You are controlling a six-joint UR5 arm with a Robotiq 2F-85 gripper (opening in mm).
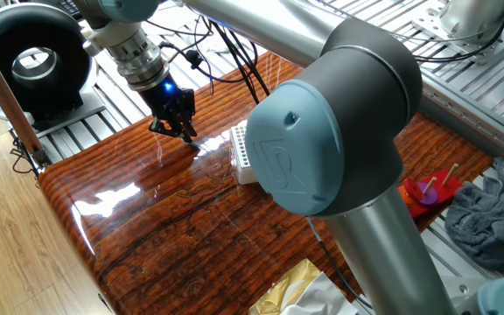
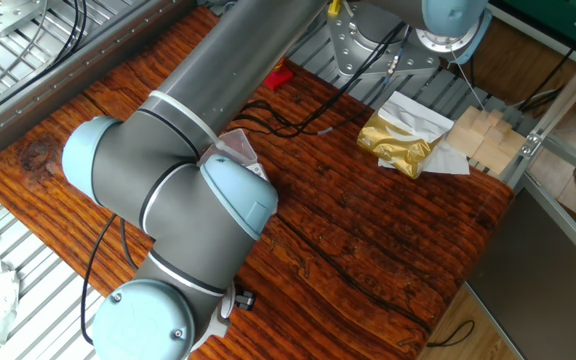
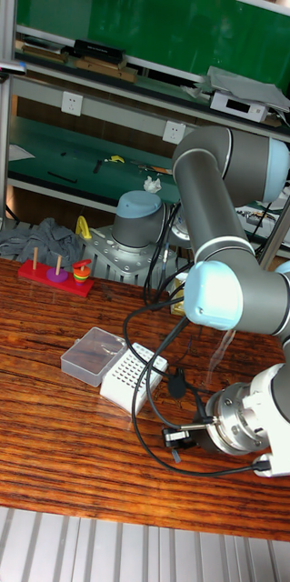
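Note:
My gripper [image 1: 187, 138], black with a blue light above it, points down low over the left part of the glossy wooden table. Its fingers look close together, but whether they are shut or grip something small is unclear. A white rack with rows of holes [image 3: 133, 376] stands on the table a short way from the gripper, apart from it. Against the rack sits a clear plastic box [image 3: 91, 357]. In the second exterior view the arm covers most of the rack and the fingers.
A red base with pegs and coloured rings [image 3: 55, 277] stands by the table's far edge, near a grey cloth [image 3: 54, 243]. A gold tissue pack [image 2: 396, 145] and wooden blocks [image 2: 488, 138] occupy one corner. Black cables loop beside the rack. The table's front is clear.

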